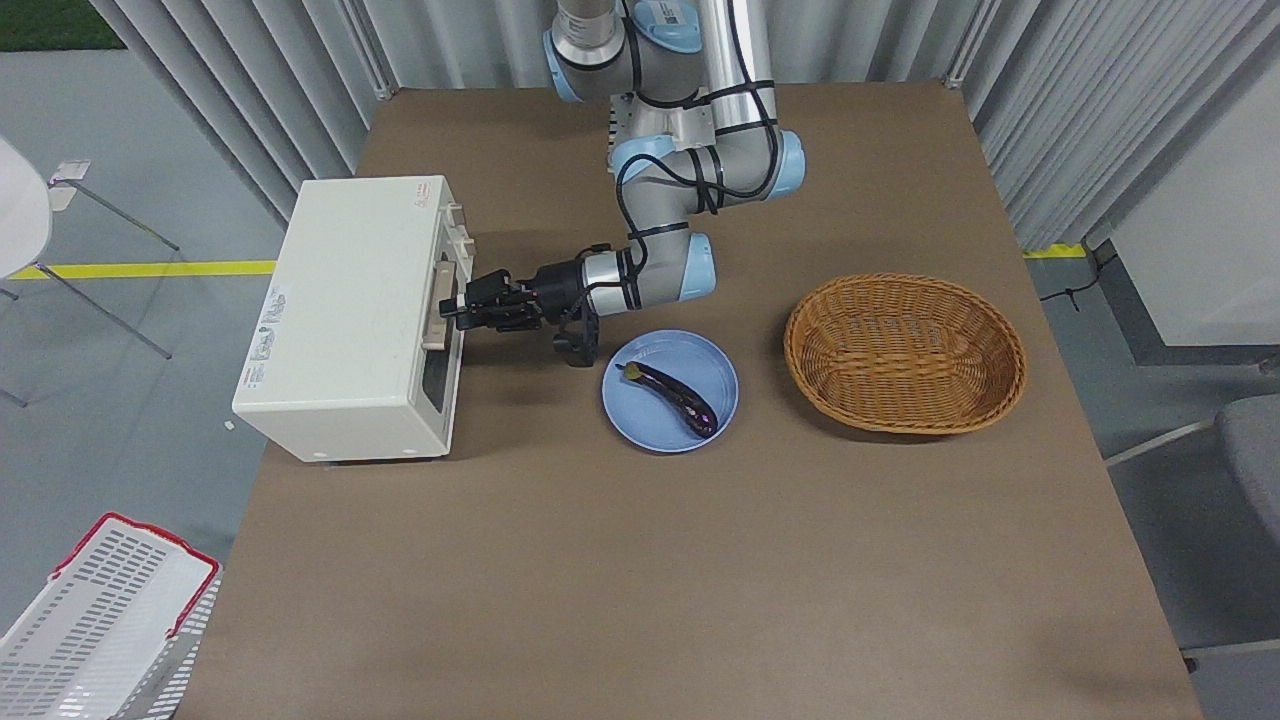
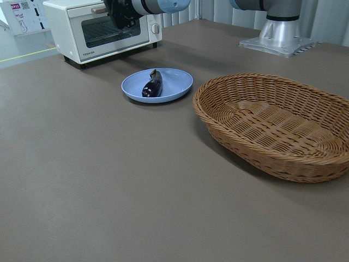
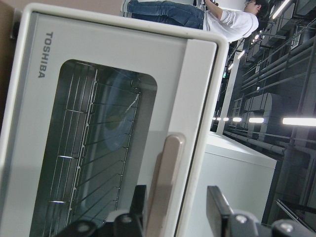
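A white Toshiba toaster oven [image 1: 338,312] stands on the table's left, door closed, glass window [image 3: 84,138] showing an empty-looking wire rack. My gripper is open at the door's handle [image 3: 165,173], which lies between its two fingers in the wrist view. In the front view the fingertips meet the door near that handle. A dark eggplant [image 1: 671,398] lies on a blue plate [image 1: 642,420], just right of the oven, below the arm.
A wicker basket [image 1: 905,355] sits on the right. The table's front half [image 1: 684,576] is clear. The arm's base [image 2: 278,43] stands at the back.
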